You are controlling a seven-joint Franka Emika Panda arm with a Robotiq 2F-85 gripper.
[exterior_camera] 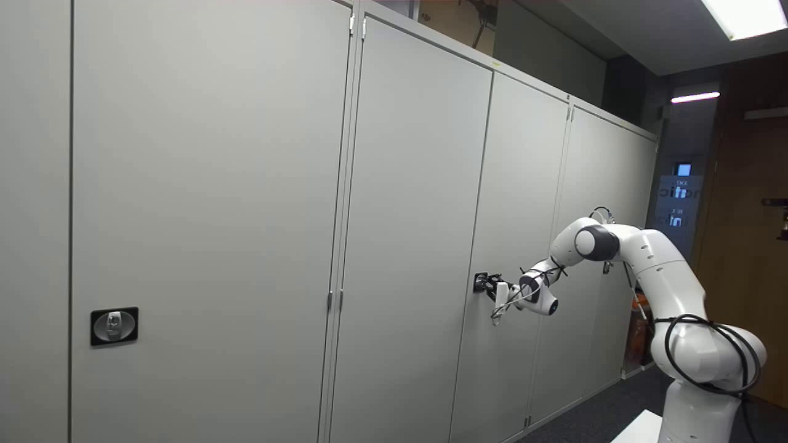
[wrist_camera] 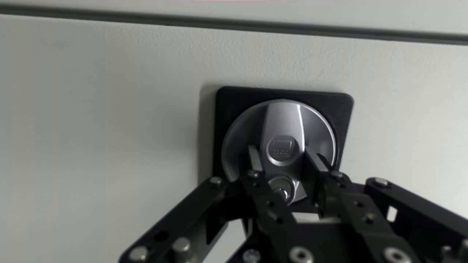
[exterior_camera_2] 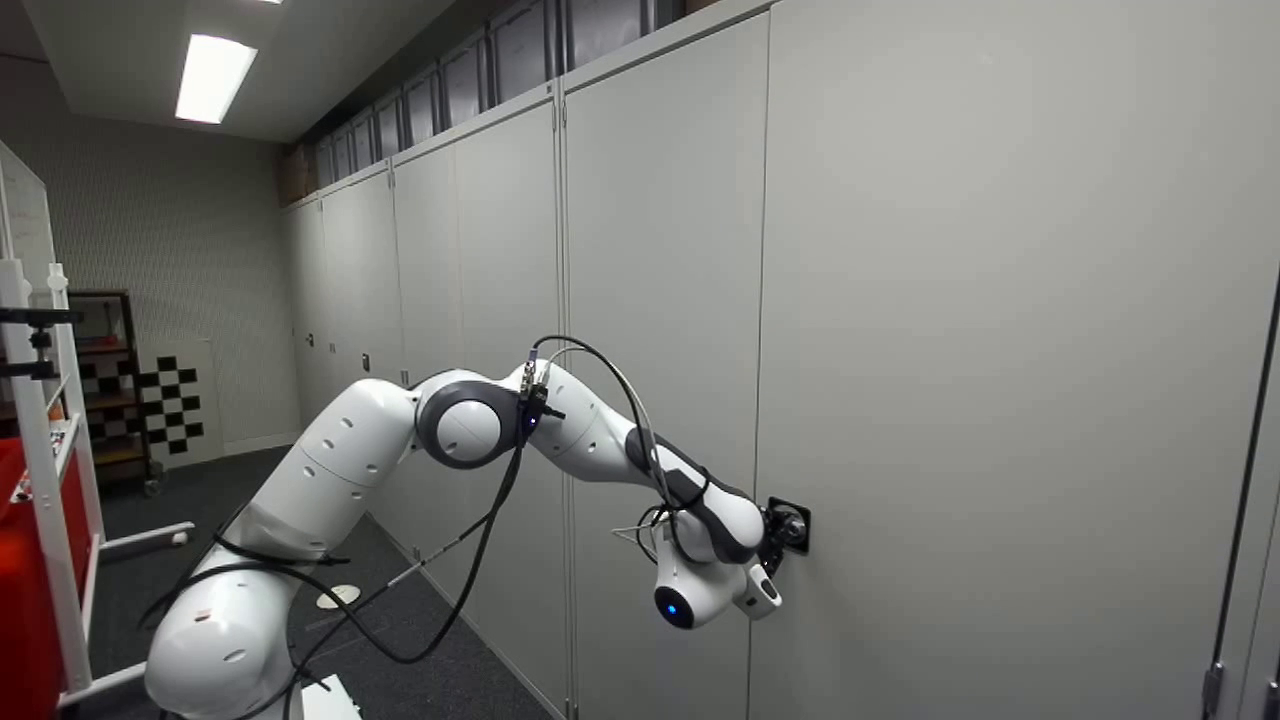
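Note:
A silver latch handle (wrist_camera: 283,127) sits in a round silver recess framed by a black square plate (wrist_camera: 239,98), mounted on a grey cabinet door. In the wrist view my gripper is shut on this handle, one finger pad (wrist_camera: 255,158) to its left and the other to its right. The handle stands roughly at a right angle to the seam beside it, with a round lock at its lower end between the fingers. From exterior view 1, the gripper (exterior_camera: 490,283) meets the cabinet door (exterior_camera: 506,184), which lies flush with its neighbour.
Another latch (exterior_camera: 114,325) is on a door at the left of exterior view 1. A long row of closed grey doors (exterior_camera_2: 672,300) runs beside the arm. Dark floor (exterior_camera_2: 420,600) lies between the cabinets and a white-framed rack (exterior_camera_2: 54,480).

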